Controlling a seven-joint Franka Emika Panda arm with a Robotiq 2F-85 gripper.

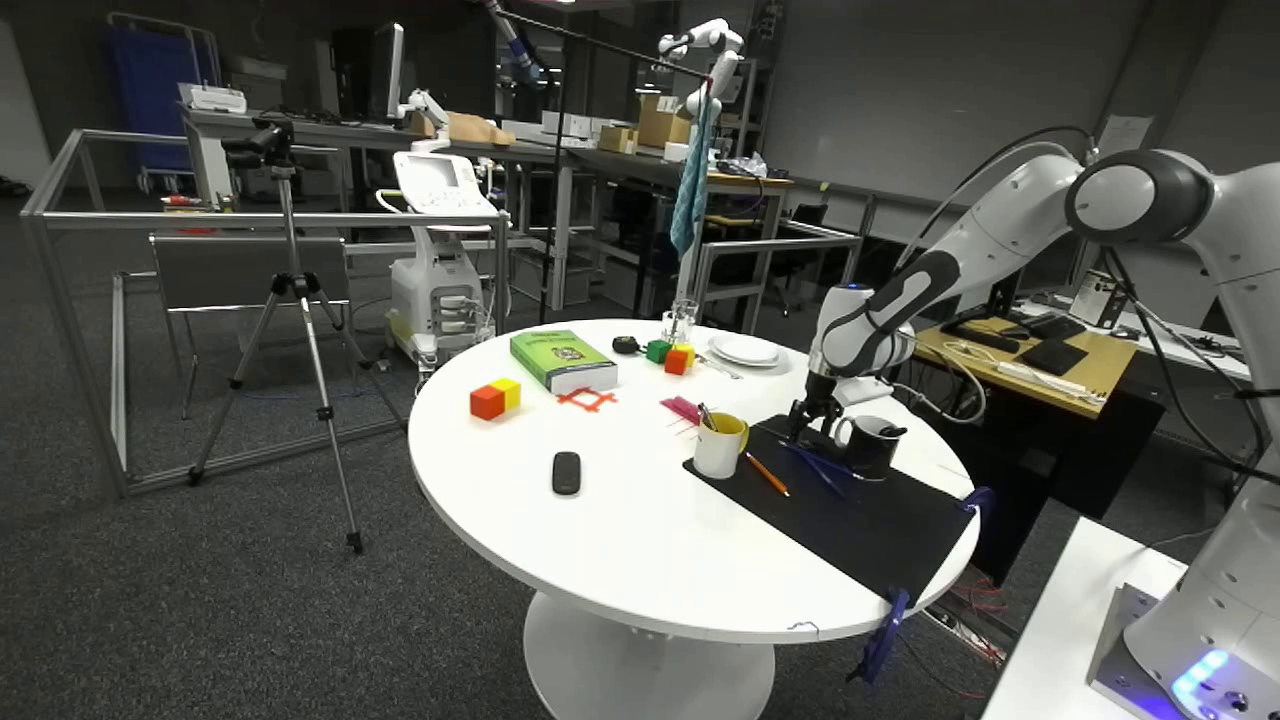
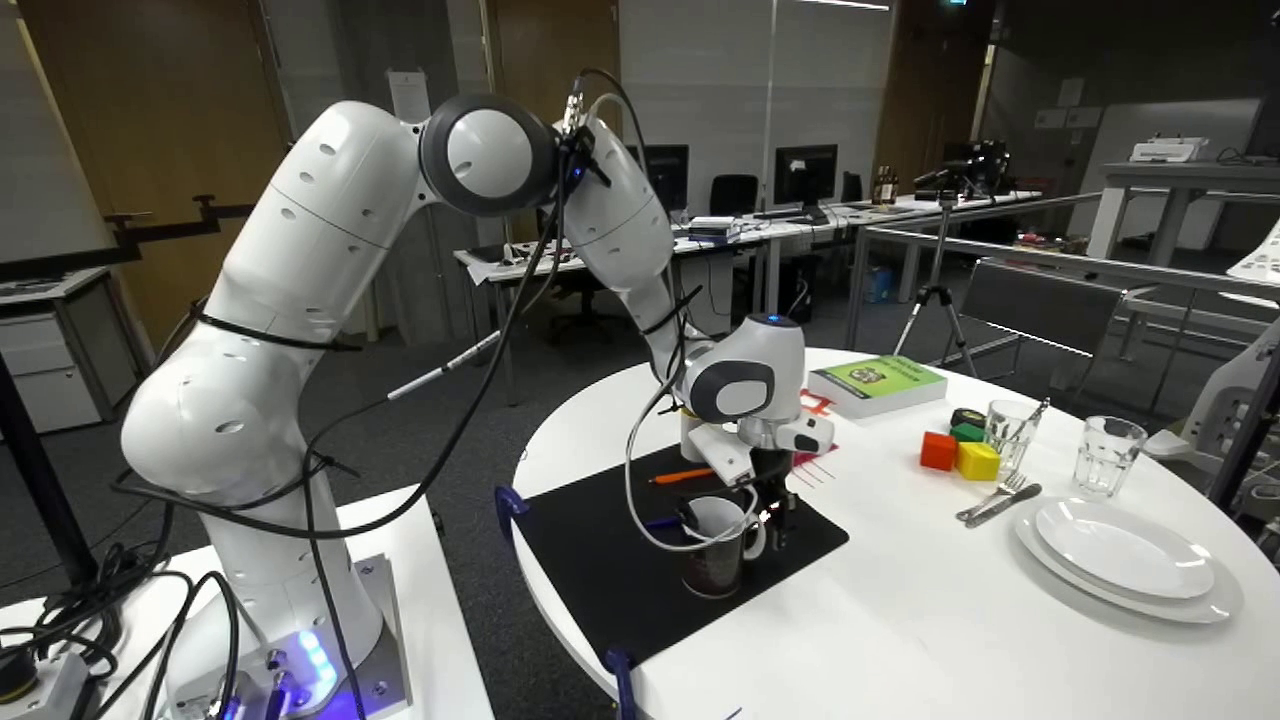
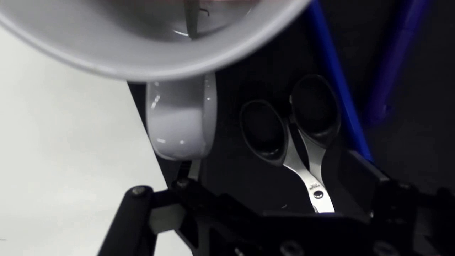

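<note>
My gripper is open, its fingers spread to either side of a pair of scissors (image 3: 317, 194) and nothing gripped. The scissors lie on the black mat (image 2: 600, 576), black handle loops away from me; the lower blades are hidden behind the gripper. Beside them stands a mug (image 2: 716, 564), dark outside and pale inside, with a stick-like item in it. Its handle (image 3: 181, 119) reaches close to my left finger; whether they touch I cannot tell. A blue pencil (image 3: 341, 85) and a blurred purple-blue pen (image 3: 394, 72) lie to the right of the scissors.
A white-and-yellow mug (image 1: 717, 445) and an orange pencil (image 1: 768, 475) are on the mat's other side. Farther off are plates (image 2: 1122, 552), glasses (image 2: 1106, 456), cutlery (image 2: 1002, 498), coloured cubes (image 2: 939, 450) and a green book (image 1: 564, 360). The near-left tabletop is clear around a black mouse (image 1: 566, 473).
</note>
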